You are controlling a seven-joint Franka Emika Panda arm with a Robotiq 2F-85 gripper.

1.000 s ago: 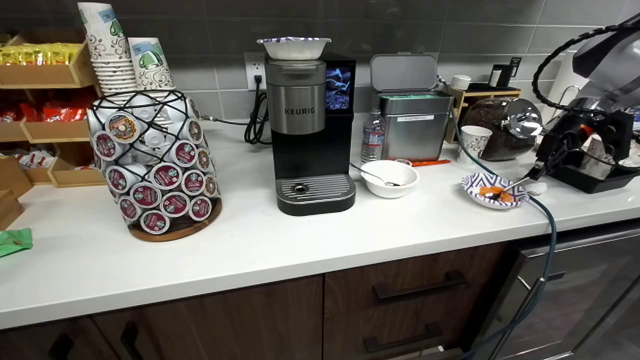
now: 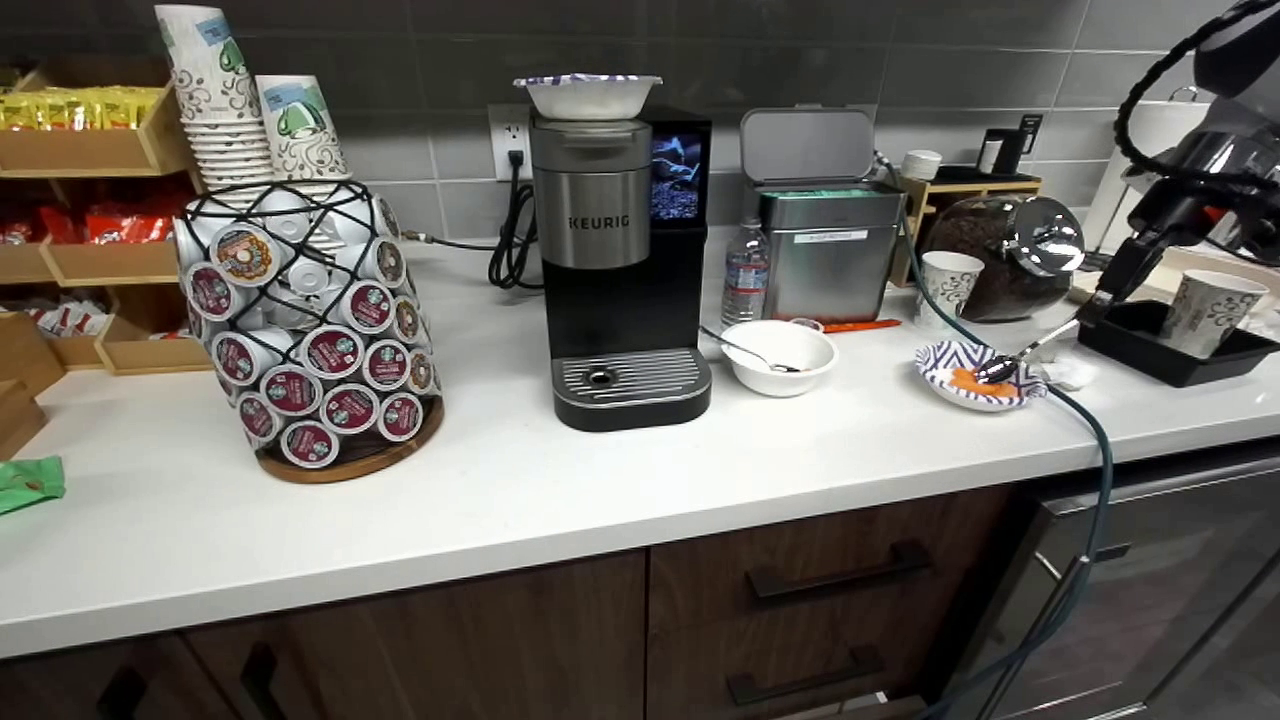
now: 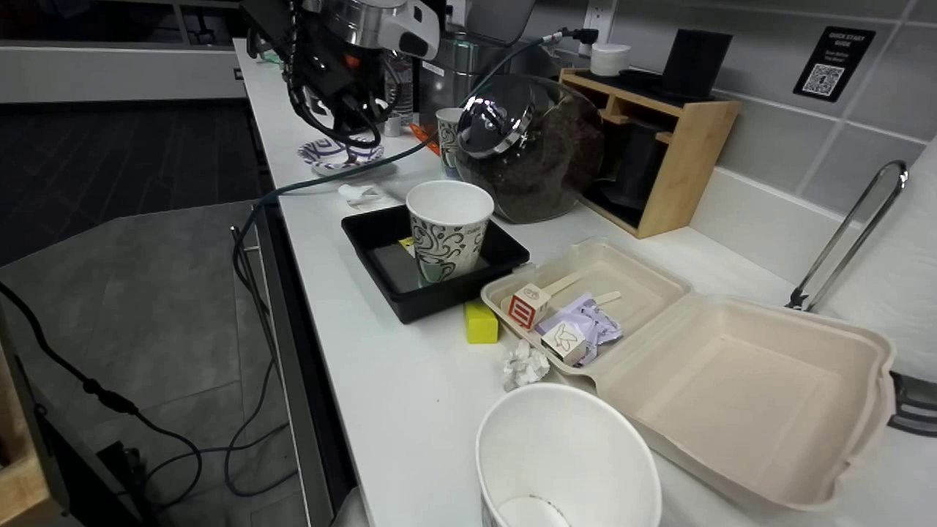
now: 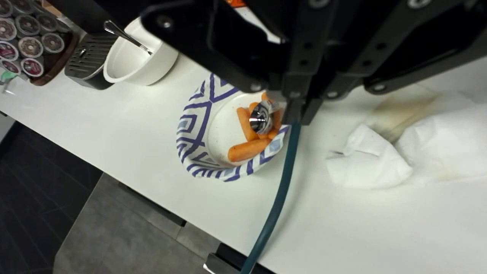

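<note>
A metal spoon (image 2: pixel 998 367) slants down from my gripper (image 2: pixel 1089 314), which is shut on its handle. The spoon's rounded end (image 4: pixel 261 118) is over the orange baby carrots (image 4: pixel 249 150) in a white bowl with purple patterns (image 4: pixel 194 123). Whether it touches the carrots, or carries one, I cannot tell. From the wrist view, the gripper stands over the bowl's right rim and covers most of the handle. Exterior view 2 shows the patterned bowl (image 3: pixel 320 157) beyond the black tray, partly behind the arm.
A teal hose (image 2: pixel 1086 420) runs past the bowl and over the counter's front edge. Crumpled white tissue (image 4: pixel 370 160) lies to the bowl's right. A black tray (image 3: pixel 373 285) holds a paper cup (image 3: pixel 448 233). Left of the carrots' bowl, a plain white bowl (image 2: pixel 780 358) holds another spoon.
My gripper has risen and the arm has shifted back and right. The held spoon is higher over the carrots, its angle changed. The patterned bowl sits slightly farther left.
</note>
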